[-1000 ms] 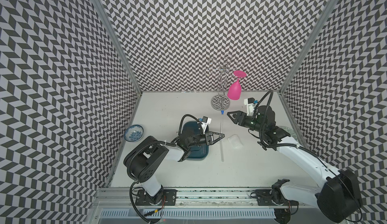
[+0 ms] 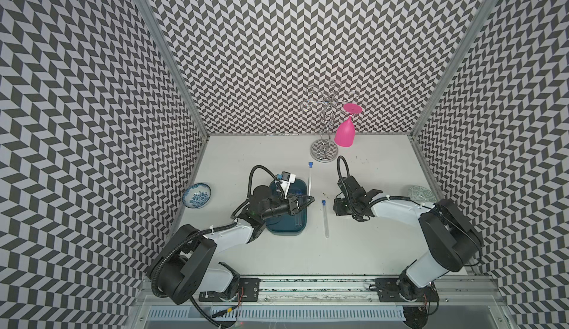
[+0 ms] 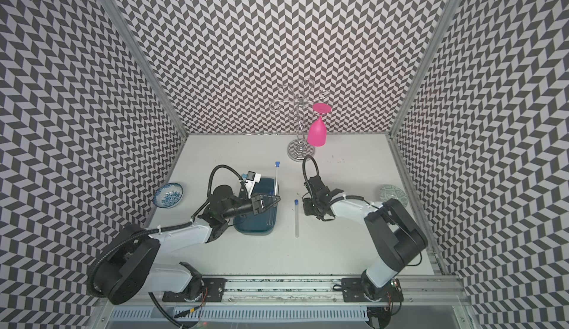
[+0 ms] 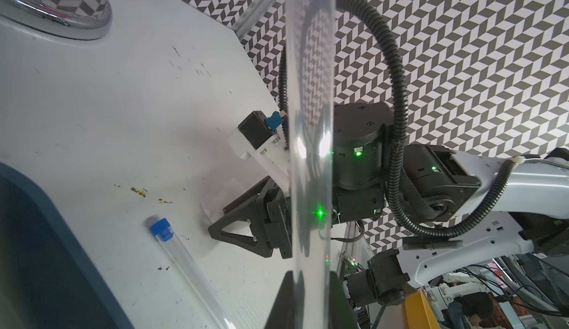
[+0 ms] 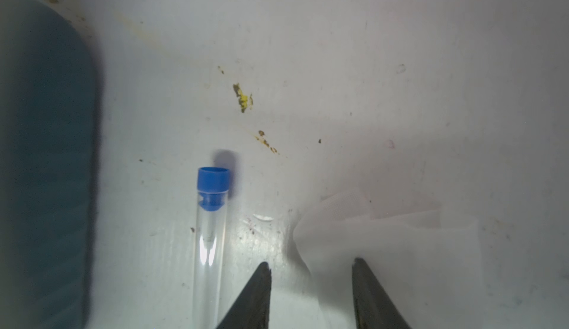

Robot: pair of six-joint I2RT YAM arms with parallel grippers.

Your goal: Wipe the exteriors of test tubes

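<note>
Held upright in the left wrist view is a clear test tube (image 4: 311, 151); my left gripper is shut on it. From the top left view that tube, with its blue cap (image 2: 310, 165), is over the right side of the teal bin. A second blue-capped test tube (image 5: 210, 234) lies flat on the table. A folded white wipe (image 5: 409, 263) lies to its right. My right gripper points down close above the wipe, its fingers apart and one of them over the wipe's left part. Its arm hides the wipe in the top views.
The teal bin (image 2: 287, 232) stands left of the lying tube. A metal stand (image 2: 324, 150) and a pink goblet (image 2: 345, 132) are at the back. A blue patterned bowl (image 2: 196, 195) sits far left, a pale green dish (image 2: 420, 194) far right. The front table is clear.
My right gripper has moved left and down from the back right to the wipe, turning to point downward. My left gripper has shifted left with its tube, away from the lying one.
</note>
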